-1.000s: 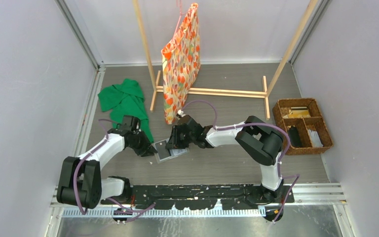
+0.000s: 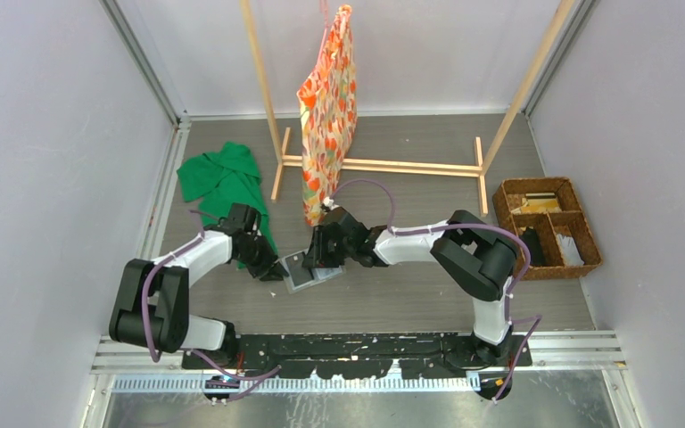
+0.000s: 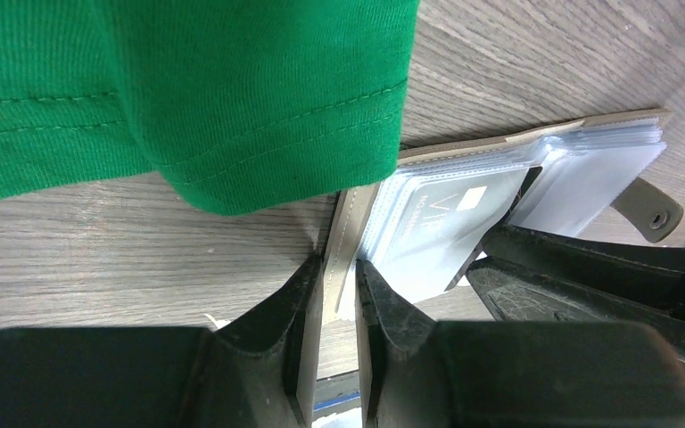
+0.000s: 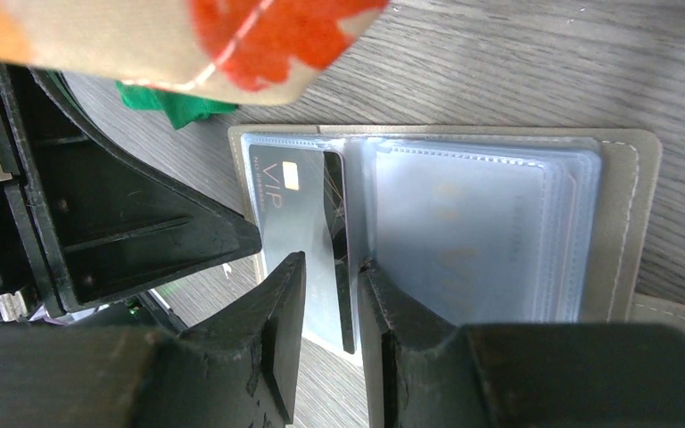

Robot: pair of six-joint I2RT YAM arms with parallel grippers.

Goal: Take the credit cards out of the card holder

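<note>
An opened card holder [image 2: 300, 270] with a greyish-beige cover and clear sleeves lies on the floor between my two grippers. My left gripper is shut on the holder's beige left edge. In one sleeve sits a silver-grey VIP card [image 4: 299, 227], its black end strip exposed along the sleeve's edge. Over that strip, my right gripper stands slightly open, one fingertip to each side of it; whether the tips touch the card cannot be told. To the right, a stack of clear sleeves [image 4: 473, 232] covers the other half.
A green cloth [image 2: 226, 183] lies behind my left arm. An orange-patterned bag [image 2: 325, 116] hangs from a wooden rack close behind the right gripper. At the far right stands a divided wicker basket [image 2: 580, 221] with items inside. The floor in front of the holder is clear.
My left gripper has shifted a little to the right, and the holder has moved slightly the same way. The right gripper has barely moved. The hanging bag has turned slightly.
</note>
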